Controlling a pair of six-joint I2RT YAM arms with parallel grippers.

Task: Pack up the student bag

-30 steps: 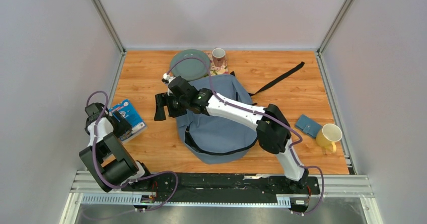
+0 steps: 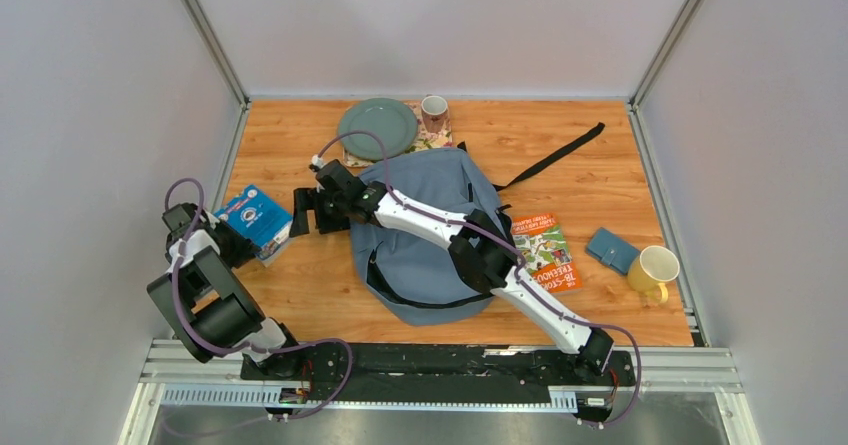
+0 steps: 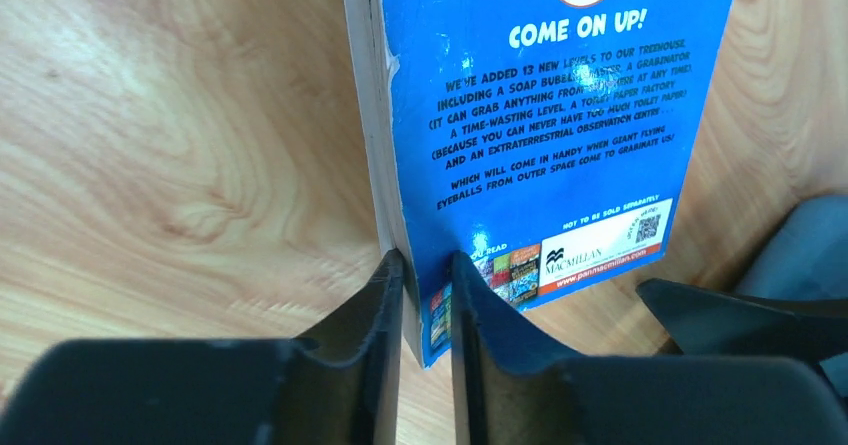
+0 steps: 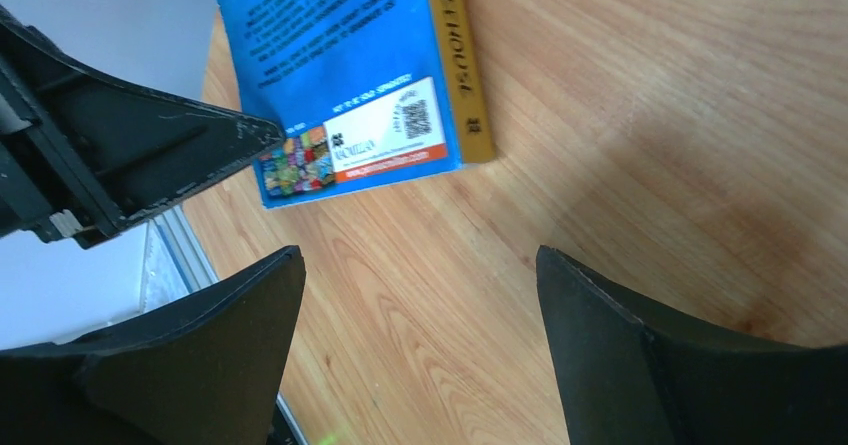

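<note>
A blue book (image 2: 257, 217) lies back cover up at the table's left. In the left wrist view, the fingers of my left gripper stand close together around the book's near corner, one beside its page edge and one over its cover. Whether they pinch it cannot be told. My right gripper is open and empty, to the right of the book and low over bare wood. Under the right arm, the grey-blue bag (image 2: 425, 265) lies flat. An orange-and-green book (image 2: 548, 255) is partly hidden by that arm.
At the back are a green plate (image 2: 378, 128) and a white cup (image 2: 434, 113) on a patterned mat. A blue wallet-like item (image 2: 612, 251) and a yellow mug (image 2: 655, 268) stand at the right. A black strap (image 2: 555, 157) stretches from the bag to the back right.
The blue book has turned and shifted slightly away from the table's front. My left gripper stays by its near corner. The right gripper has moved left, closer to the book, and its arm has straightened.
</note>
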